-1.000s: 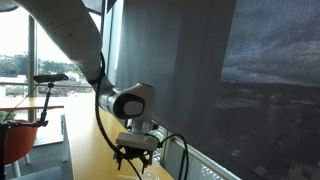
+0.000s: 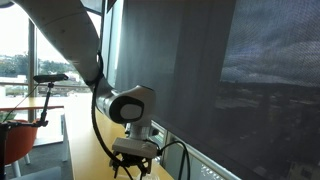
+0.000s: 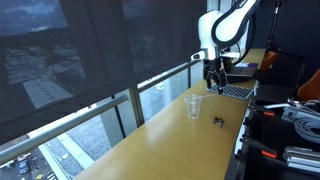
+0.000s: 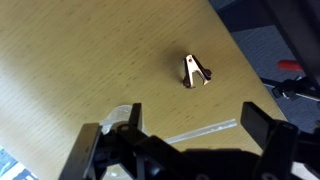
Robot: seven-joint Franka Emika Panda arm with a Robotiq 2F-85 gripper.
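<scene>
My gripper is open above the wooden table, with nothing held; its two dark fingers stand wide apart in the wrist view. Ahead of them lies a small black and silver clip-like object, which looks like a staple remover. A clear cup is partly hidden by the left finger. Between the fingers, a thin whitish straw sticks out of the clear cup, above the table. In exterior view 2 the gripper hangs beyond the cup and the small dark object. Exterior view 1 shows the gripper near its lower edge.
The left part of the wooden table is clear. Dark window blinds run along one side. Cables and black equipment crowd the right, off the wood.
The arm has come down slightly over the last second, the gripper sitting a little lower in exterior view 1.
</scene>
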